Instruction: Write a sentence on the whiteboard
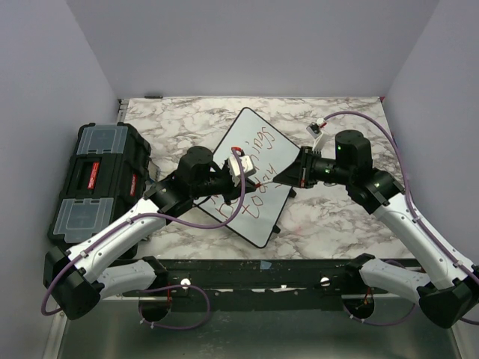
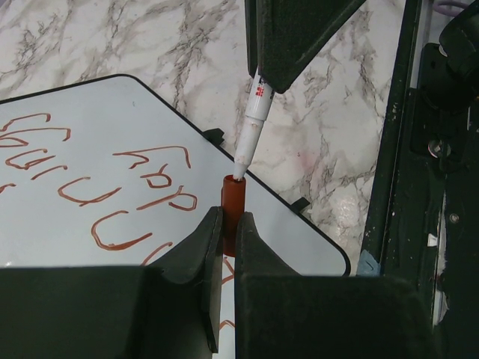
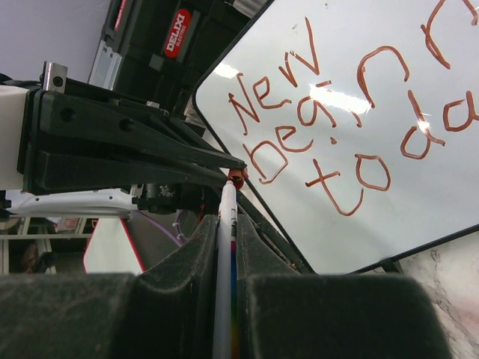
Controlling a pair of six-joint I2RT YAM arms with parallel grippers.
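The whiteboard [image 1: 263, 217] lies slantwise on the table, covered in red handwriting [image 3: 288, 138]. My left gripper is shut on a red marker cap [image 2: 233, 196], held above the board. Facing it, my right gripper is shut on the white marker [image 2: 249, 138]. In the left wrist view the marker's narrow tip end reaches the cap's open mouth. From the right wrist view, too, tip and cap meet between the two grippers. How far the tip sits inside the cap is hidden.
A black toolbox [image 1: 97, 179] stands on the left side of the table. Small black clips [image 2: 213, 136] stick out from the board's edge. The marble tabletop [image 1: 337, 224] is clear to the right of the board.
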